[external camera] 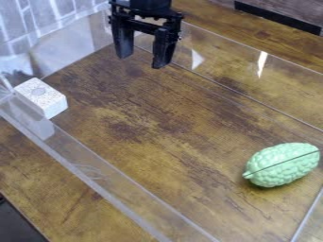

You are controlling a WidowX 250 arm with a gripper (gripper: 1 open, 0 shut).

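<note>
My black gripper (143, 49) hangs at the top middle of the camera view, open, with nothing between its two fingers, above the back of a clear-walled area on a wooden table. A pale green, bumpy oval object (280, 164) lies at the front right, well away from the gripper. A white speckled block (41, 98) lies at the left, beside the clear wall.
Low transparent walls (89, 180) border the wooden work surface (164, 142), whose middle is clear. Sheer white fabric (36, 33) is behind at the top left.
</note>
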